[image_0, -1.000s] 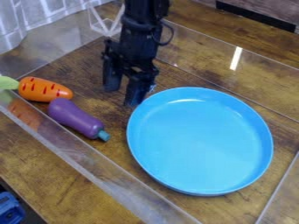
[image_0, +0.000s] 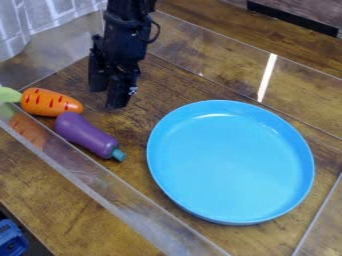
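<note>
My black gripper (image_0: 114, 88) hangs over the wooden table at the top middle, left of centre; whether its fingers are open or shut is unclear. Below and left of it lie an orange toy carrot (image_0: 51, 103) and a purple toy eggplant (image_0: 87, 135), the eggplant angled toward the front right.
A large blue plate (image_0: 230, 160) covers the right front of the table (image_0: 267, 50). The back right is clear wood. A clear edge strip runs along the left and front, with a blue object at the bottom left corner.
My gripper has moved left and up in the view, away from the blue plate's rim toward the carrot's side. The toys and plate look unchanged.
</note>
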